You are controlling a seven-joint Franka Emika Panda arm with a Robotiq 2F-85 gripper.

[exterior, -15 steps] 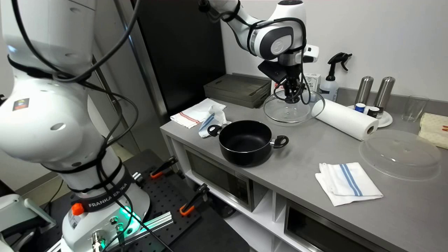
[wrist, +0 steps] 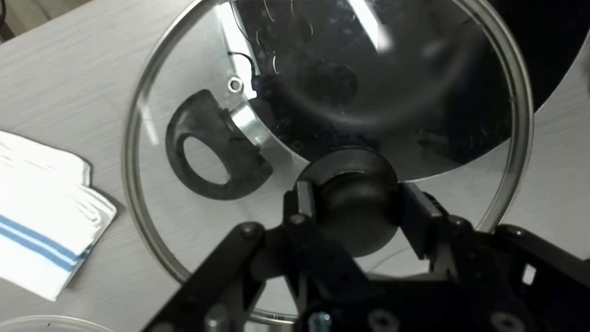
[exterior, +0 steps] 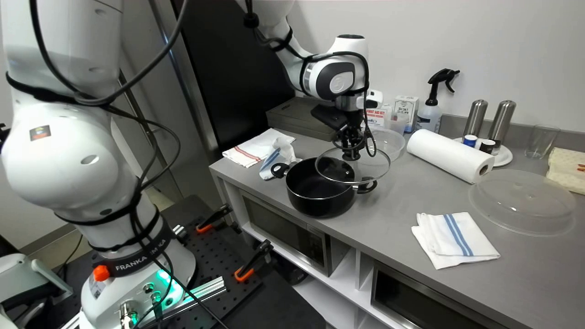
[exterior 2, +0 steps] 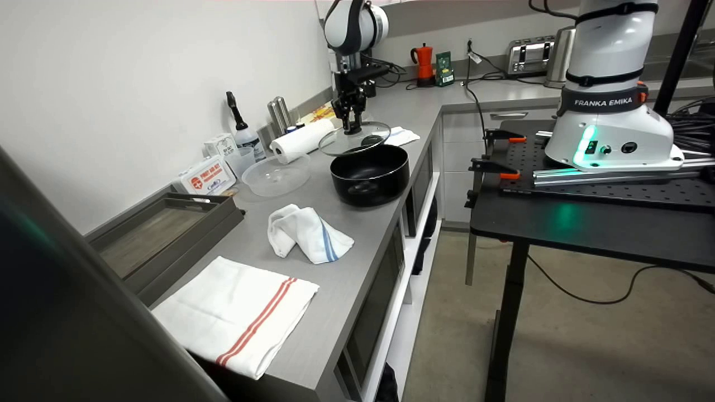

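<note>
A round glass lid point(exterior: 379, 167) with a metal rim hangs from my gripper, which is shut on the lid's black knob point(wrist: 356, 221). Below it, the black pot point(exterior: 315, 200) stands at the counter's front edge. In exterior view 1 the lid overlaps the pot's right and rear part, off-centre from the opening. Through the glass, the wrist view shows one pot handle point(wrist: 218, 149) and part of the dark interior. Exterior view 2 has the lid point(exterior 2: 365, 139) above and beyond the pot point(exterior 2: 370, 182), slightly tilted.
A crumpled towel point(exterior 2: 308, 232) lies near the pot, a folded striped towel point(exterior: 458, 238) farther right. Behind are a clear bowl point(exterior 2: 276, 175), a paper towel roll point(exterior: 449, 155) and a grey tray point(exterior: 304, 118). Open counter lies between pot and right-hand towel.
My gripper has carried the lid lower, leftward and toward the front in exterior view 1, from beside the paper roll to partly over the pot. The pot has stayed put.
</note>
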